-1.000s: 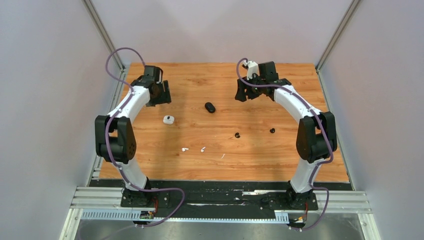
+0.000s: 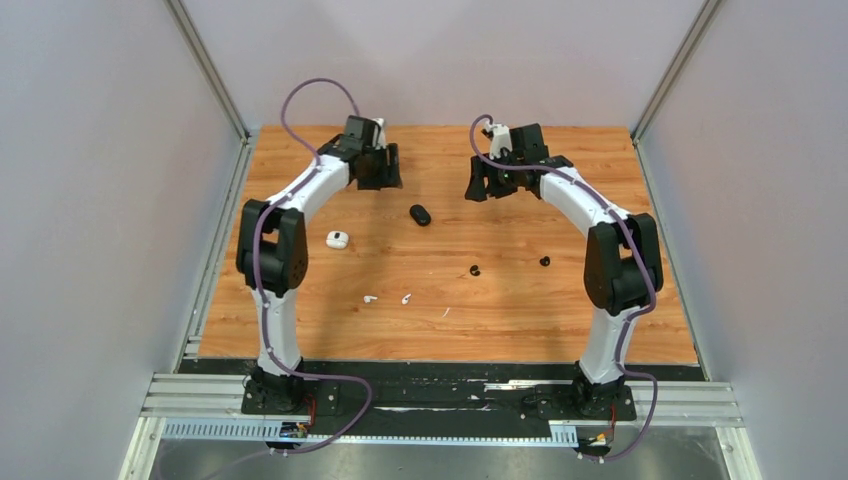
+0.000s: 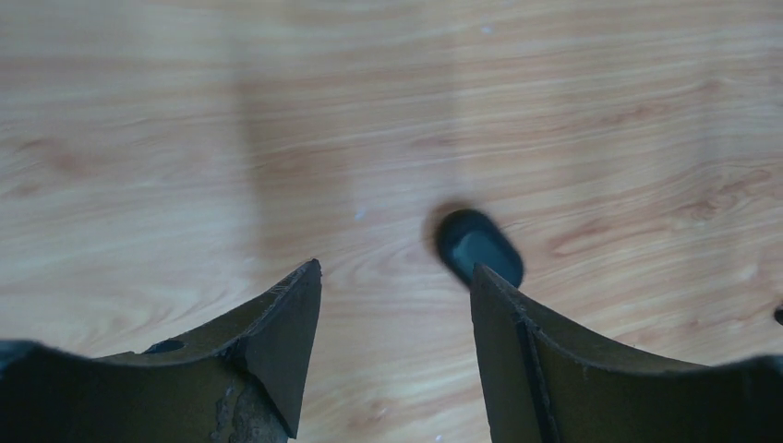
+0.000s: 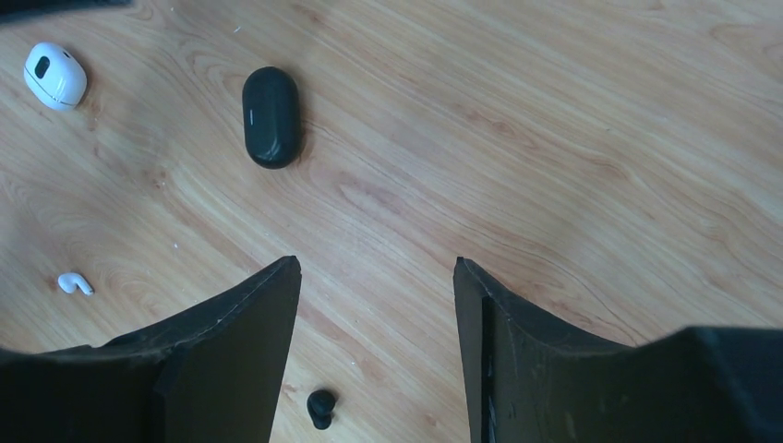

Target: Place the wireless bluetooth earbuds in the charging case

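Observation:
The black charging case (image 2: 420, 215) lies closed near the table's middle; in the right wrist view the same black case (image 4: 271, 117) shows a smooth lid. A white case (image 2: 337, 240) rests to its left. Two black earbuds, one nearer the middle (image 2: 475, 270) and one farther right (image 2: 545, 261), lie apart on the wood. Two white earbuds (image 2: 370, 299) (image 2: 406, 299) lie toward the front. My left gripper is open above the table, up and left of the black case, holding nothing. My right gripper is also open and empty, right of that case.
A thin white mark or sliver (image 2: 446, 312) shows near the front of the wooden table (image 2: 520, 320). The right wrist view has a dark blurred shape (image 4: 55, 11) in its upper left corner. Open wood surrounds the small items.
My left gripper has moved right and toward the back, closer to the black case. The right arm shifted slightly left. Cases and earbuds stay in place.

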